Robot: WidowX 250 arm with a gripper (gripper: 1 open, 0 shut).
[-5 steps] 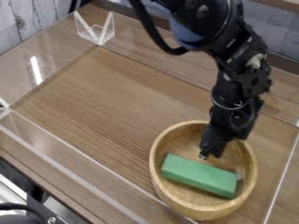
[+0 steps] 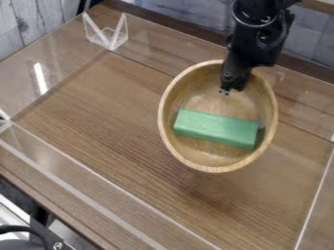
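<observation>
A round tan bowl (image 2: pixel 183 146) is held up off the wooden table toward the right, holding a green rectangular block (image 2: pixel 216 128). My black gripper (image 2: pixel 232 82) is at the bowl's far rim, reaching down from the top of the view. Its fingertips are at the rim, and they are shut on it.
A small clear plastic piece (image 2: pixel 107 31) lies at the back left. The left and front of the wooden table (image 2: pixel 92 146) are otherwise clear. Dark cables show at the lower left corner.
The gripper and bowl, with the green block inside, have moved toward the back of the table, up in the view.
</observation>
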